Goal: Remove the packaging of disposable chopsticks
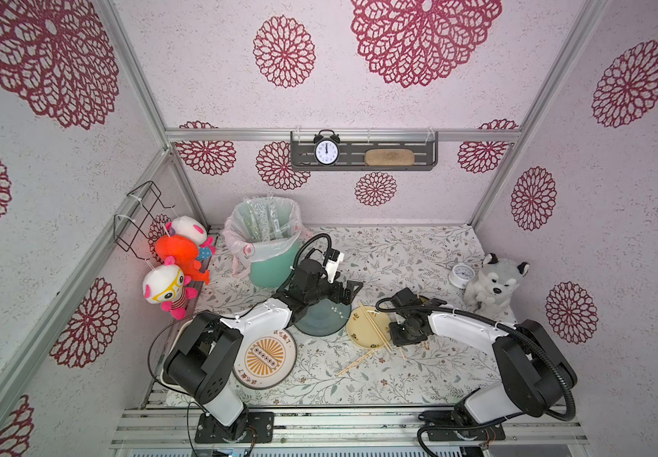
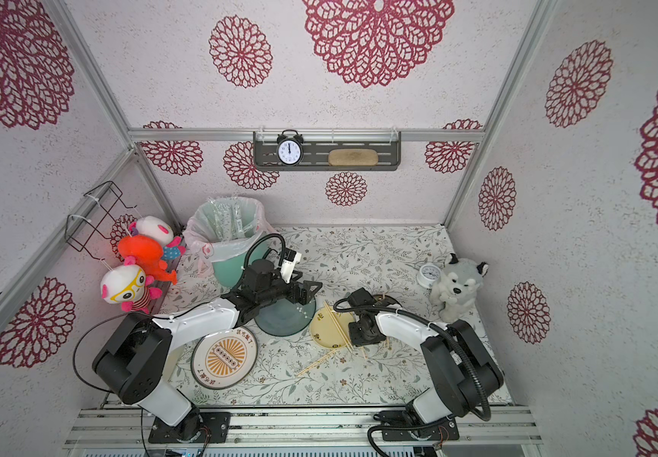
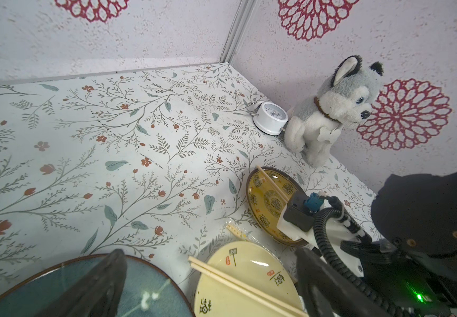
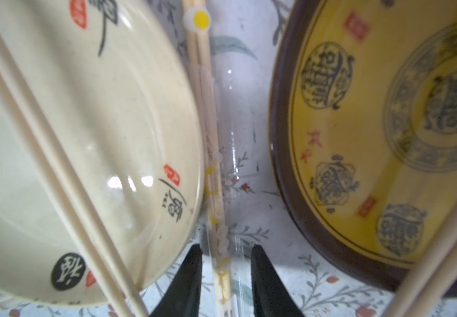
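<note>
A pair of chopsticks in a clear wrapper (image 4: pixel 211 132) lies on the table between the cream plate (image 4: pixel 133 121) and the brown-rimmed yellow dish (image 4: pixel 302 174). My right gripper is open, its two fingertips on either side of the wrapped pair and apart from it. In the left wrist view, one wrapped end (image 3: pixel 235 229) shows behind the cream plate. Bare chopsticks (image 3: pixel 247 288) rest across that plate, and others (image 4: pixel 445 248) on the yellow dish. My left gripper (image 1: pixel 352 292) hangs open and empty over the blue-green plate (image 1: pixel 321 323).
A green bin with a clear liner (image 1: pixel 271 262) holding clear wrappers stands at the back left. A loose pair of chopsticks (image 1: pixel 355 362) lies in front of the cream plate. A patterned white plate (image 1: pixel 266 358) sits at left, a plush husky (image 1: pixel 496 283) at right. The back middle is clear.
</note>
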